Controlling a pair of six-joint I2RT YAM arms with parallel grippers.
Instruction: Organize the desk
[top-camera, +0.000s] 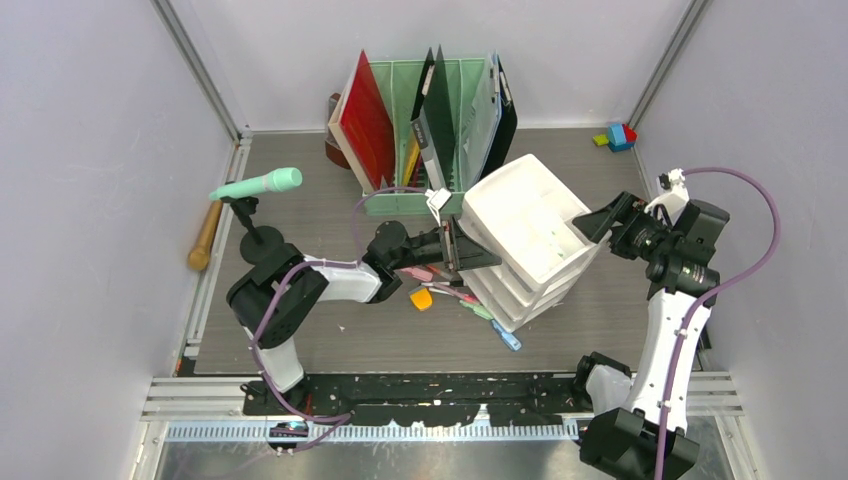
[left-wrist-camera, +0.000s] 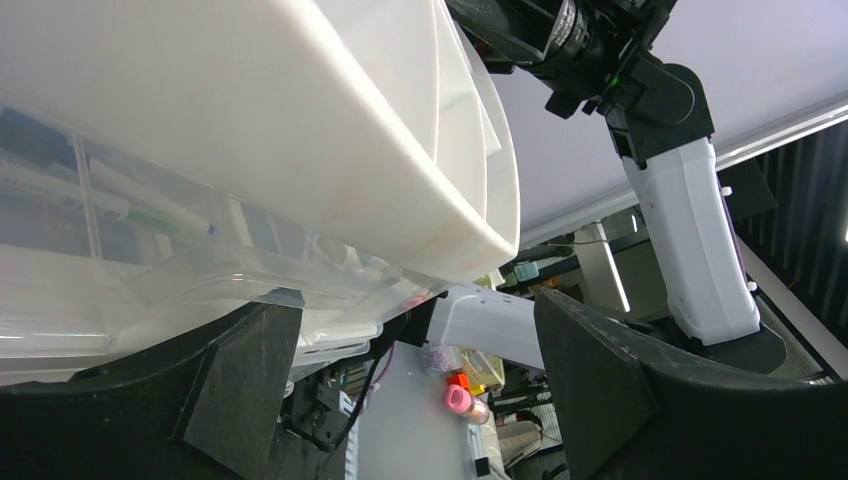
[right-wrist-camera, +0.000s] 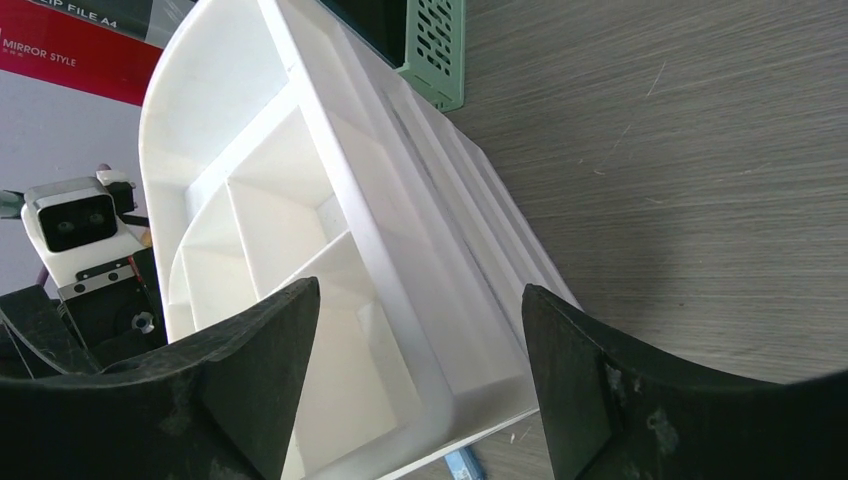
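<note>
A white drawer organizer with an open compartment top stands right of centre, turned at an angle. At its left front my left gripper has its fingers spread; one tip is close by the clear drawer's lip, and contact cannot be told. Pens show through that drawer's wall. My right gripper is open, its fingers either side of the organizer's rim in the right wrist view. On the desk lie an orange block, a pink item, a green marker and a blue one.
A green file rack holding upright folders stands at the back. On the left are a mint microphone and a wooden handle. Colored blocks sit in the back right corner. The desk's front left is clear.
</note>
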